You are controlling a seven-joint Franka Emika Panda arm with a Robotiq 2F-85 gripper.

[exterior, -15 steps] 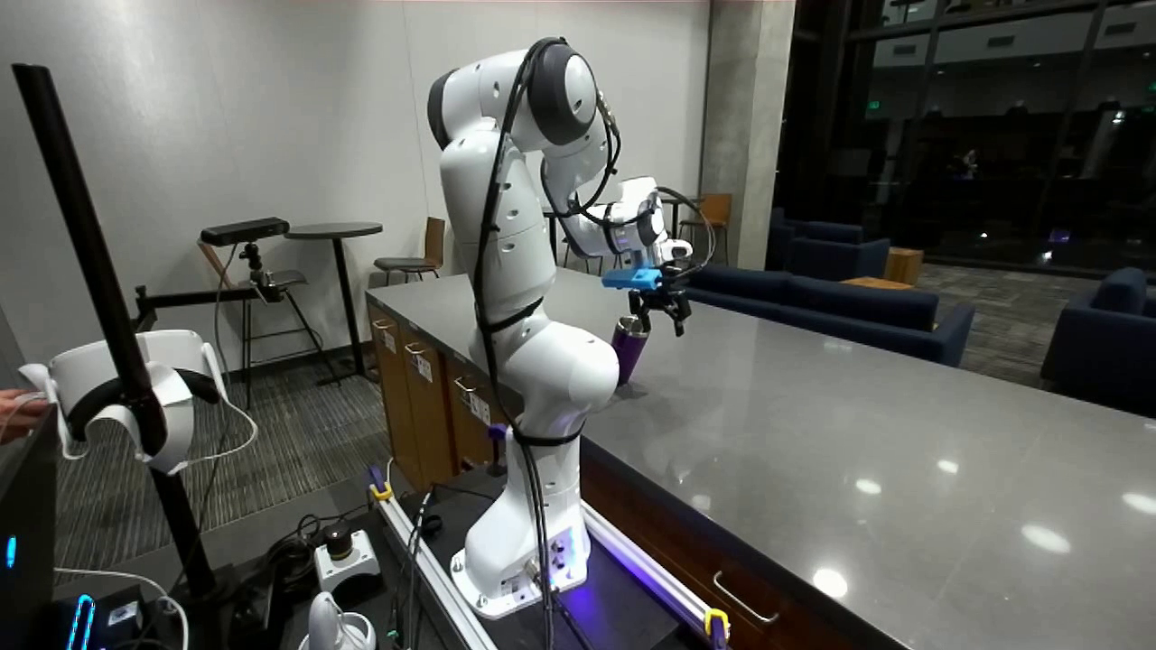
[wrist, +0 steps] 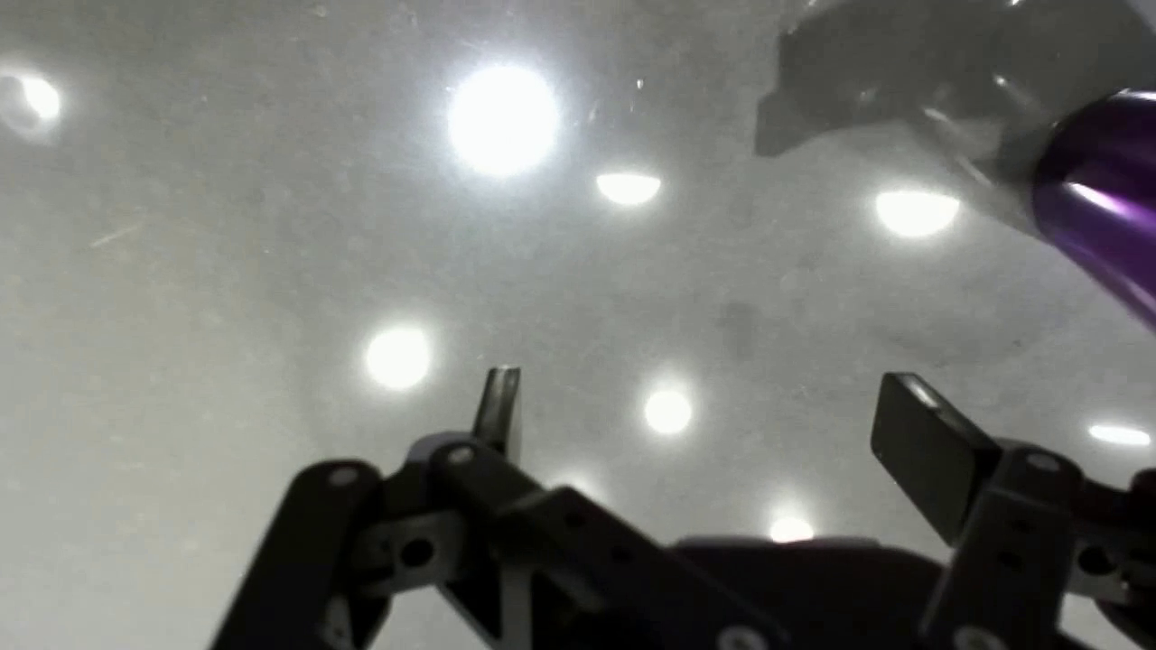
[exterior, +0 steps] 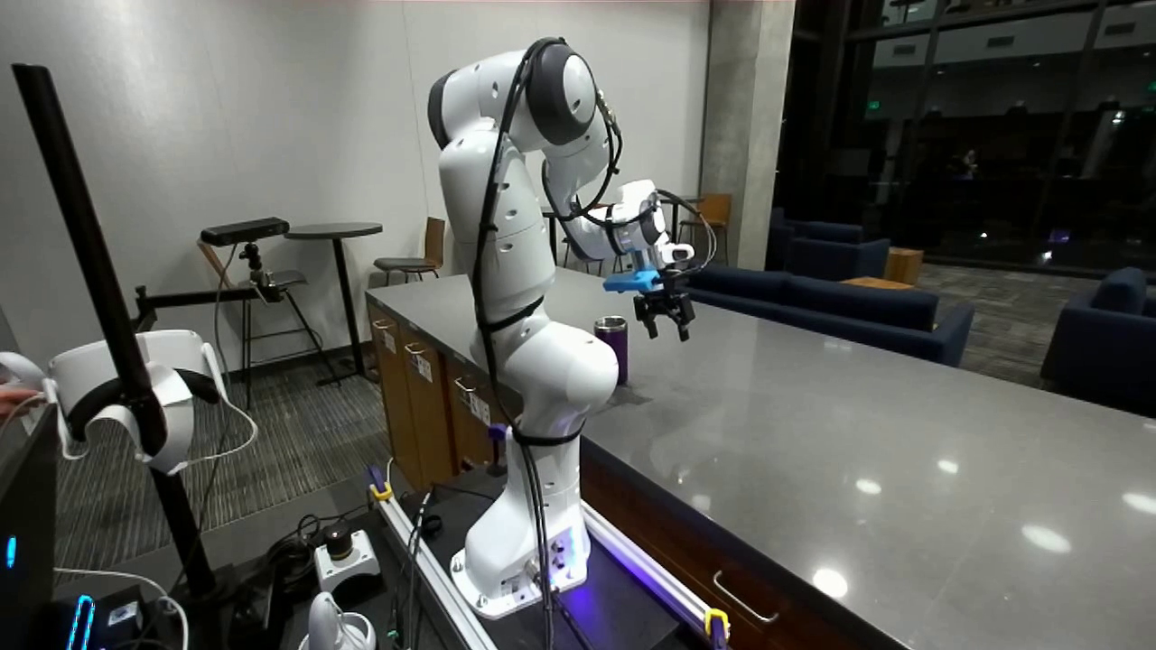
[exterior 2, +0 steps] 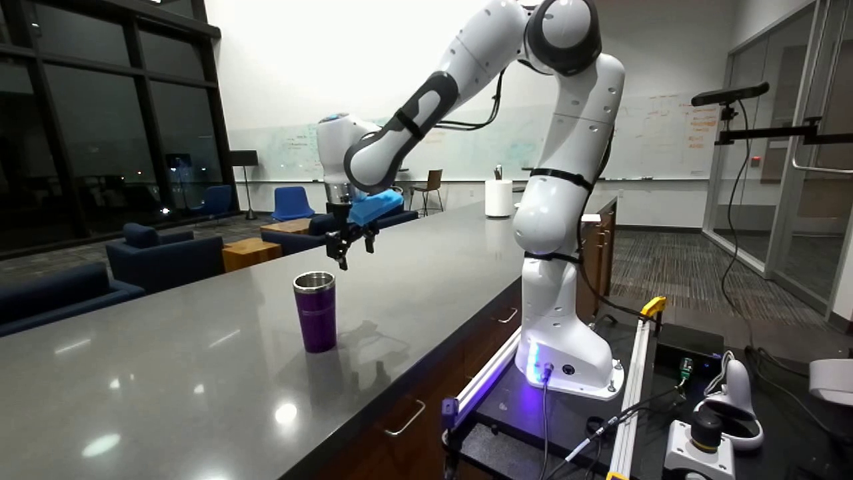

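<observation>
A purple tumbler with a steel rim (exterior 2: pixel 316 316) stands on the grey counter, upright or very nearly so. In exterior view 1 the tumbler (exterior: pixel 613 348) shows to the left of my gripper (exterior: pixel 666 327), partly behind the arm. My gripper (exterior 2: pixel 354 255) hangs above the counter, apart from the tumbler. Seen from the wrist, the two fingers of the gripper are spread wide with only bare counter between them. At the right edge of that view, part of the tumbler (wrist: pixel 1111 195) lies outside the fingers.
The counter (exterior: pixel 867 433) is broad, glossy and mostly clear, with bright light reflections. A white cylindrical container (exterior 2: pixel 498 199) stands at its far end in exterior view 2. Blue sofas (exterior: pixel 824 309) run along the counter's far side.
One second ago the tumbler leaned to the right, its top by the gripper. Now it stands about upright, and a gap separates it from the gripper, which has shifted slightly right.
</observation>
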